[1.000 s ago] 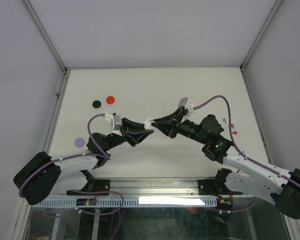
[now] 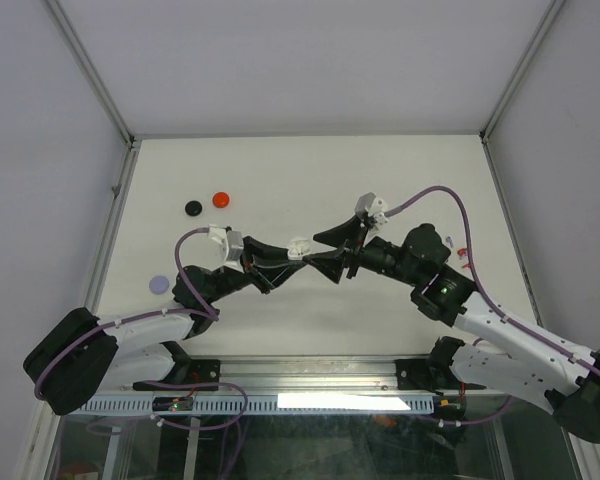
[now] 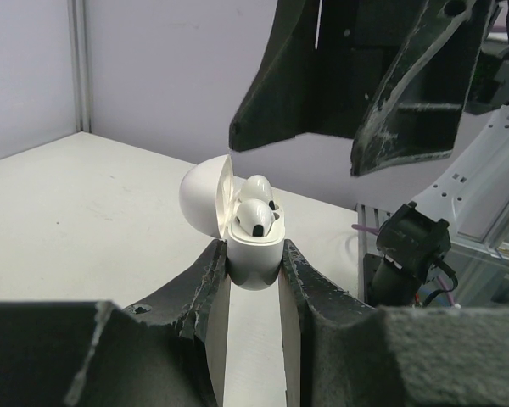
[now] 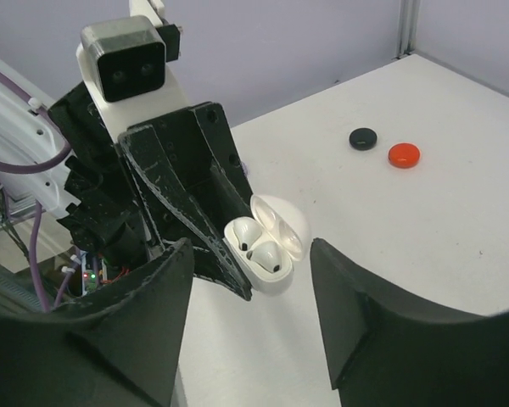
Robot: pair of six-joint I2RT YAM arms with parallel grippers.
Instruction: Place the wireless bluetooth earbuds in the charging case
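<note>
The white charging case (image 3: 255,261) has its lid (image 3: 207,197) raised and is held above the table, with my left gripper shut on its base. Both white earbuds sit in the case: one earbud (image 3: 254,217) nearer in the left wrist view, the other earbud (image 3: 256,188) just behind it. From the right wrist view they lie side by side in their slots, a left earbud (image 4: 247,230) and a right earbud (image 4: 270,255). My right gripper stands open close to the case, its fingers (image 4: 338,297) spread apart with neither earbud between them.
On the white table (image 2: 280,180) lie a black disc (image 2: 193,208), a red disc (image 2: 221,200) and a purple disc (image 2: 159,285) at the left. Small coloured items (image 2: 463,255) lie at the right. The table's back half is clear except for the black and red discs.
My right gripper has opened and drawn slightly away from the case. Each earbud now rests low in its slot. The left gripper and case have stayed still.
</note>
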